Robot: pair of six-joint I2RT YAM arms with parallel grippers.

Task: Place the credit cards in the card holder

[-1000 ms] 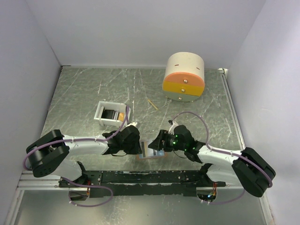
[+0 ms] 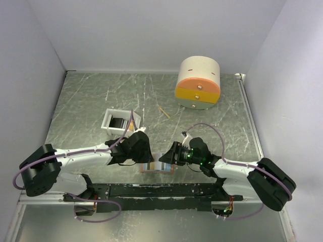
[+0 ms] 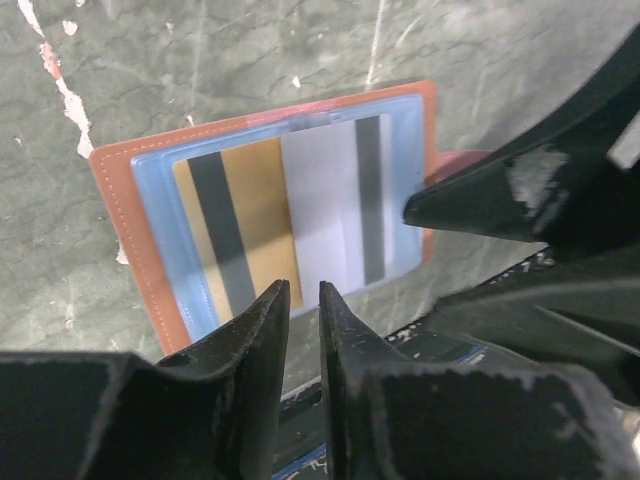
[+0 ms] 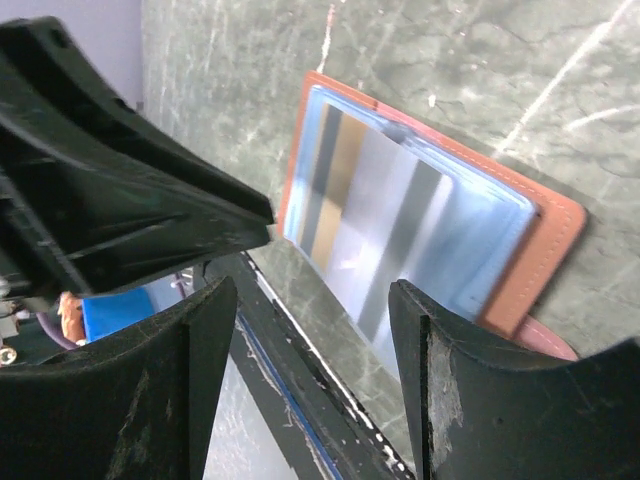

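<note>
The card holder [image 3: 139,245] lies open on the marble table at the front middle, with a tan card [image 3: 262,220] and a white card [image 3: 323,200] in its pale blue sleeves. My left gripper is above the holder's near edge, its fingertips close together but apart, nothing visible between them. My right gripper stands open over the holder from the other side, its fingertips apart; in the right wrist view the white card and sleeve show beyond the gap.
A white box [image 2: 106,121] with dark and tan items sits at the left. A drawer cabinet [image 2: 197,75] stands at the back right, and a small yellow stick [image 2: 164,112] lies in the middle. The back left is clear.
My left arm has shifted slightly left and toward the front, and the holder appears shifted left with it. My right gripper has moved a little toward the front.
</note>
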